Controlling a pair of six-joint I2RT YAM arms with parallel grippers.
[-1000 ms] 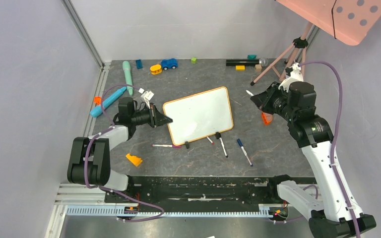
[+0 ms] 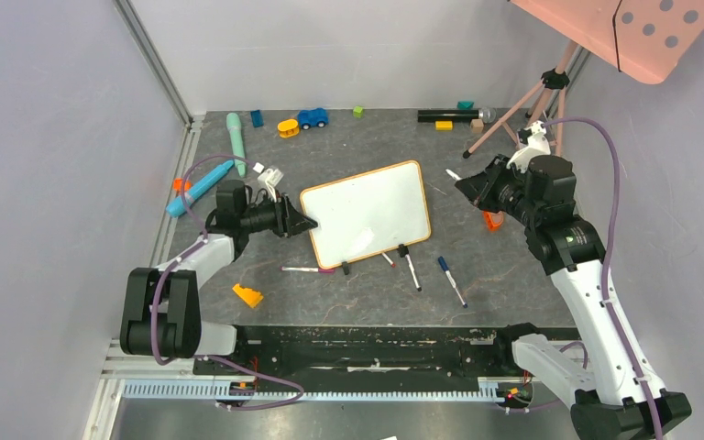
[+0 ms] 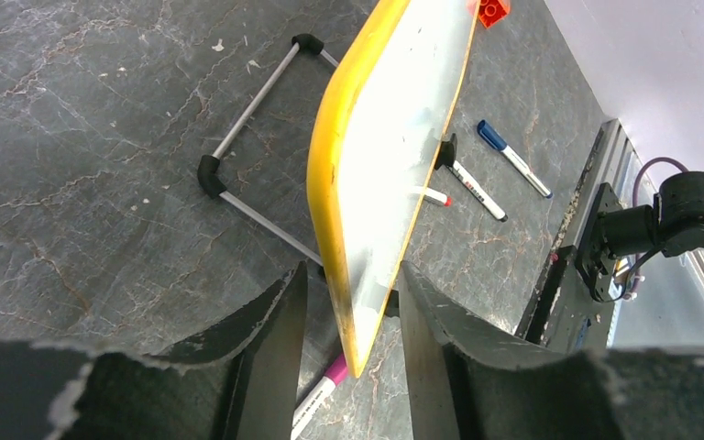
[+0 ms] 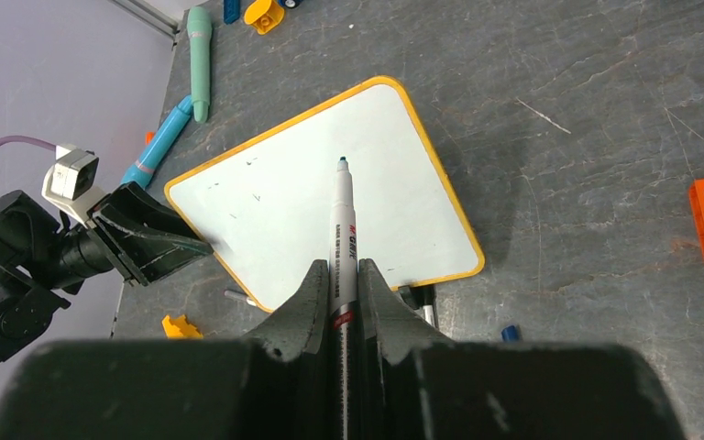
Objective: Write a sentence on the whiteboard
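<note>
The whiteboard (image 2: 367, 211), white with a yellow-orange rim, stands tilted on a thin metal frame. A few small dark marks show on its face in the right wrist view. At its left edge is my left gripper, open, its fingers (image 3: 280, 312) on either side of the rim with gaps showing. My right gripper is shut on a white marker (image 4: 342, 215), whose bare blue-green tip points away from the fingers. From above, this marker (image 2: 453, 174) is off to the right of the board, apart from it.
Several markers lie in front of the board, among them a blue-capped one (image 2: 452, 281) and a pink-capped one (image 2: 307, 269). A yellow block (image 2: 247, 295) is at the front left, an orange block (image 2: 493, 220) below the right gripper. A pink tripod (image 2: 522, 103) stands back right.
My right arm has drifted slightly left, carrying the marker a little nearer the board. The left arm's elbow has shifted slightly left, while its gripper stays by the board's left edge.
</note>
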